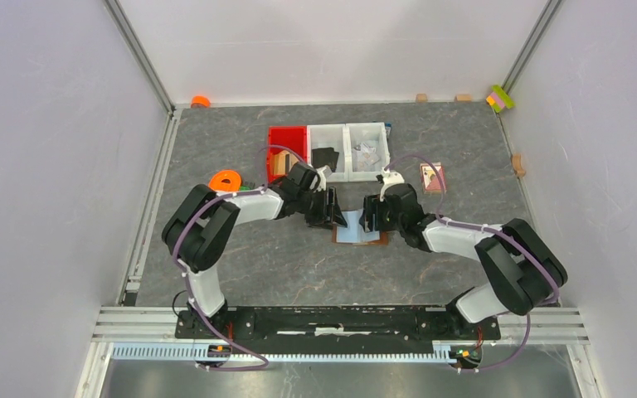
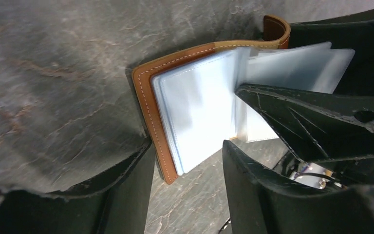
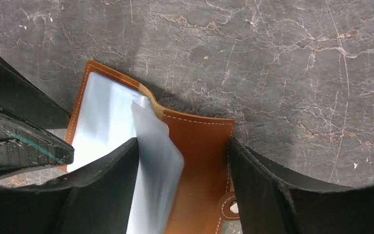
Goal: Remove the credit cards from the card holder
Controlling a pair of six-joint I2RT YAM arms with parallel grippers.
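Note:
The brown card holder lies unfolded on the grey table, with clear sleeves inside. No separate card can be made out. My left gripper is partly open at the holder's left side, its fingertips apart with a lower corner of the holder showing between them. Over the right side my right gripper is also partly open. In the right wrist view its fingers straddle the right brown cover, and a raised, bent sleeve leans by the left finger. Whether the pads press on anything is unclear.
Behind the arms stand a red bin and white bins holding small items. An orange ring lies left, and a card box right. In front of the holder the table is bare.

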